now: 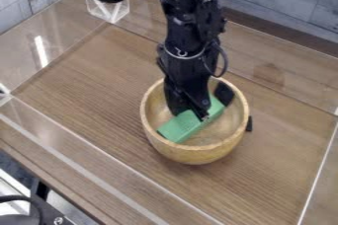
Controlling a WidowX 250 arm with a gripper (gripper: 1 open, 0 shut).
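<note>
A wooden bowl sits on the table, holding a green block and a dark object at its back right. My black gripper reaches down into the bowl from above, over the upper part of the green block. Its fingertips are dark and overlap, so whether anything is between them is hard to see.
The wooden table is clear to the left and right of the bowl. A clear object stands at the back left. A dark cable or part lies at the lower left corner.
</note>
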